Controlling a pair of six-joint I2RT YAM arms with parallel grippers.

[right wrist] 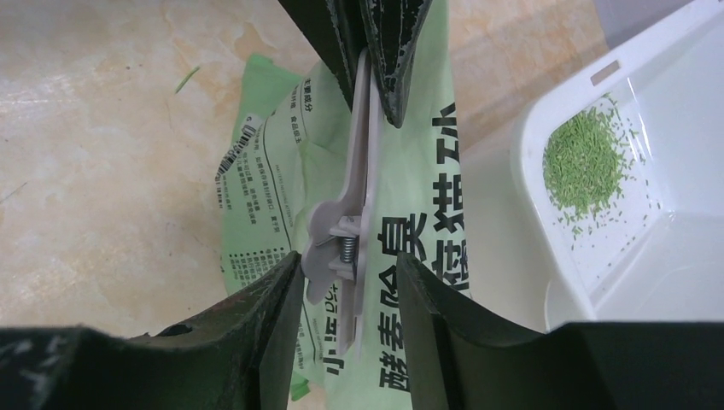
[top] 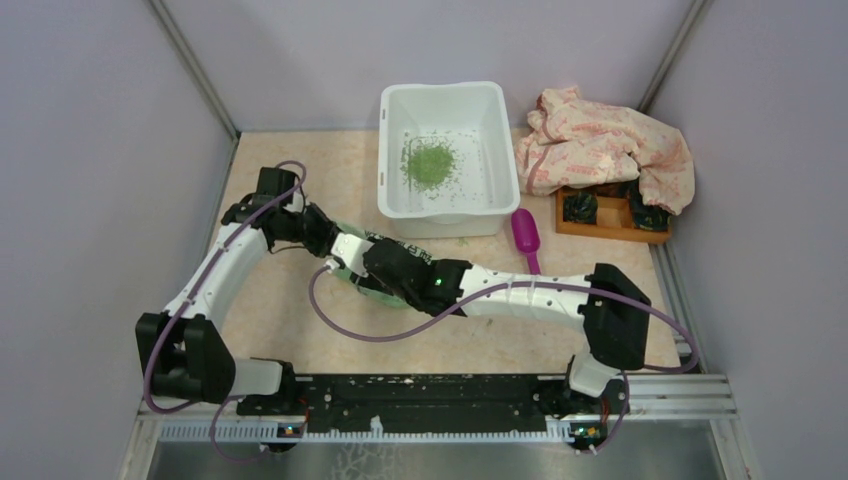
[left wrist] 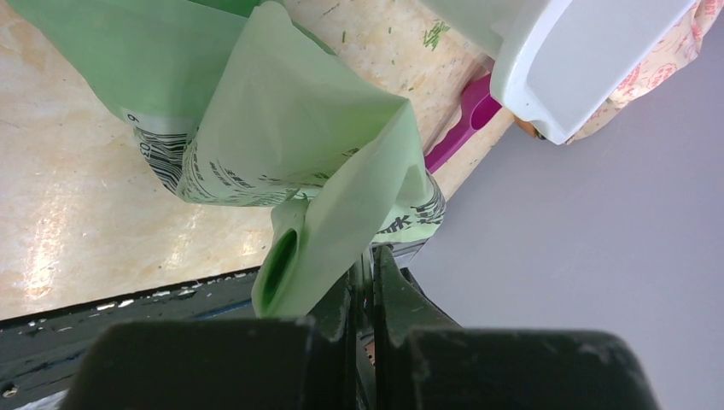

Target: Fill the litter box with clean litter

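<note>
A green litter bag [right wrist: 418,171] lies below the white litter box [top: 448,200], which holds a small pile of green pellets [top: 430,165]. My left gripper is shut on the bag's upper part; in the right wrist view its black fingers also pinch near a grey plastic sealing clip [right wrist: 359,171] across the bag. My right gripper is part open, its fingertips either side of the clip's hinge end, over the printed bag face. From above, both grippers meet over the bag at centre-left.
A purple scoop [top: 525,235] lies right of the bag. A wooden tray [top: 610,225] with black packets and a pink patterned cloth [top: 600,140] are at the back right. The front-right table is under my right arm.
</note>
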